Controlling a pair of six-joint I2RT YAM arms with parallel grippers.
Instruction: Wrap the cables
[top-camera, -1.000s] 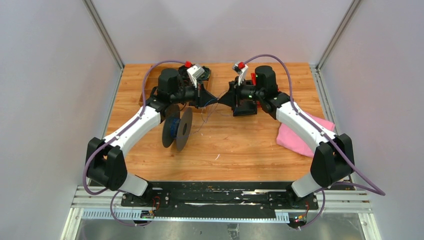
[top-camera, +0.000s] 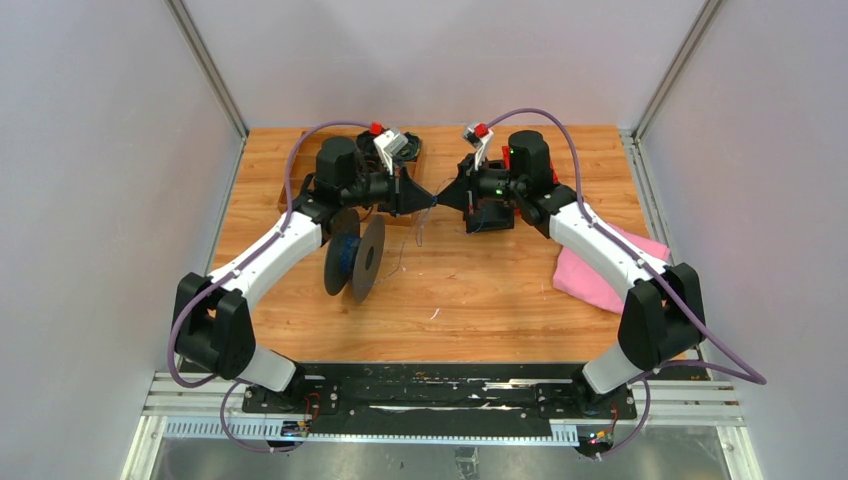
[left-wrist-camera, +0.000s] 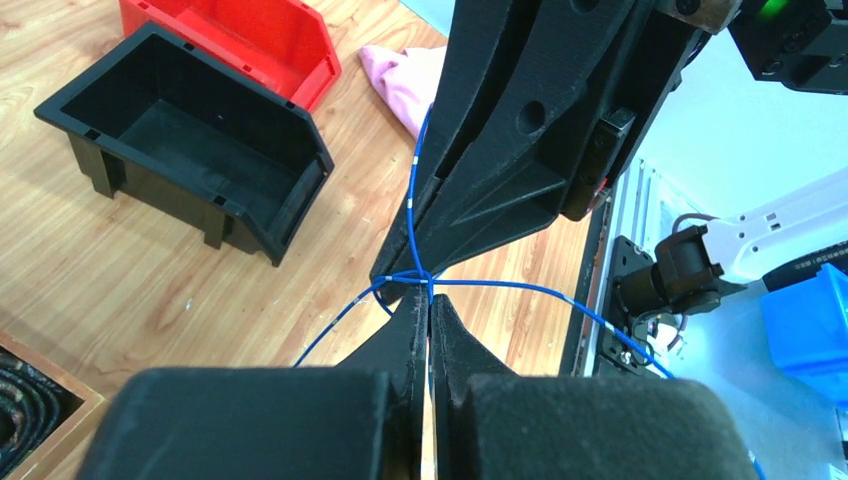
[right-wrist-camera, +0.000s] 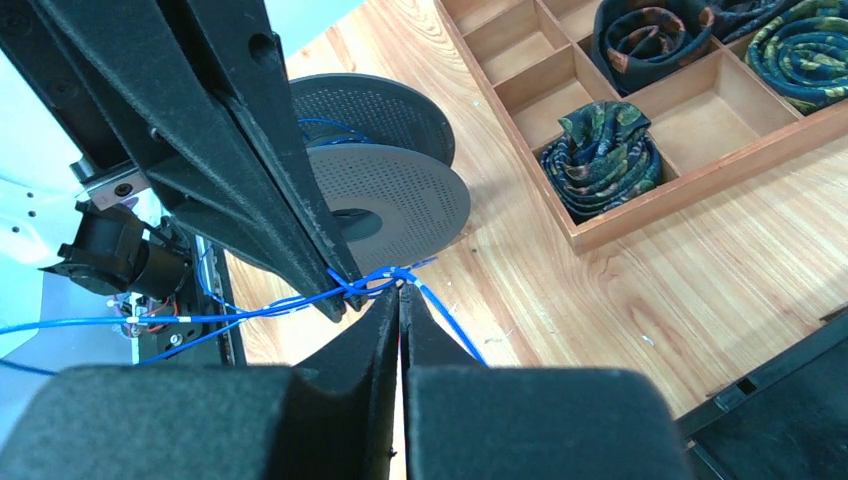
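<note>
My two grippers meet tip to tip above the middle of the table. My left gripper is shut, with a thin blue cable (left-wrist-camera: 520, 285) crossing at its fingertips. My right gripper is shut too, with looped blue cable (right-wrist-camera: 447, 318) at its tips; whether either pinches the cable is hard to tell. Strands cross in a small tangle and hang down. A dark spool (top-camera: 368, 258) wound with blue cable stands on the table beneath my left arm.
A wooden compartment box with rolled cloths is at the back left. A black bin (left-wrist-camera: 190, 150) and red bin (left-wrist-camera: 230, 40) sit at the back. A pink cloth (top-camera: 590, 280) lies at the right. The front middle is mostly clear.
Both grippers stay nearly in place. The hanging loops of cable below the fingertips have shifted and narrowed.
</note>
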